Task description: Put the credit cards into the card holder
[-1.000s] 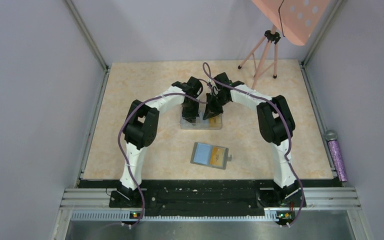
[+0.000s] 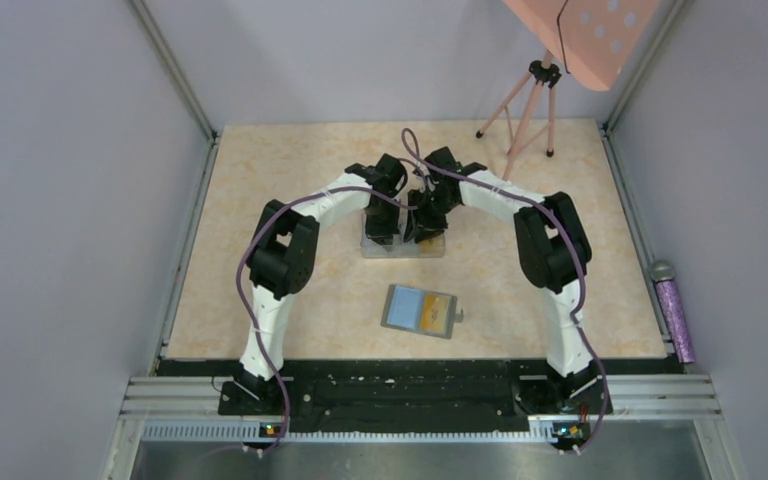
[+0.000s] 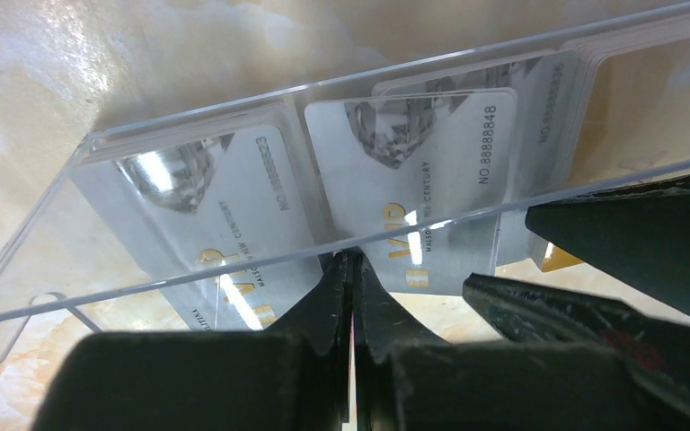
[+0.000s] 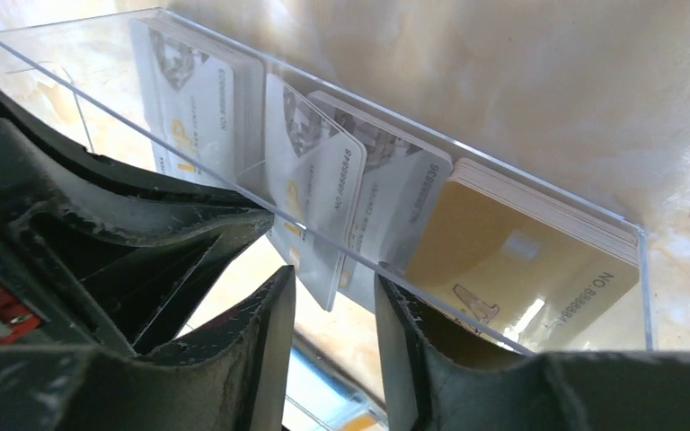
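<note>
A clear plastic card holder (image 2: 405, 253) stands in the middle of the table, partly covered by both arms. Inside, a silver card (image 3: 413, 180) leans in front of another silver card (image 4: 397, 184), its lower corner sticking out past the front wall. My left gripper is shut at that card's lower left edge; no card shows clearly between its tips. My right gripper stands part open at the front wall, its fingers on either side of the leaning card's lower corner in the right wrist view.
Silver cards (image 3: 198, 193) fill the holder's left end, a gold stack (image 4: 521, 251) its right end. A grey tray (image 2: 419, 331) with blue and gold panels lies nearer the front edge. Both wrists are very close together; the table's sides are clear.
My right gripper moved slightly left toward the leaning card. The holder has shifted a touch to the right. My left arm has hardly moved.
</note>
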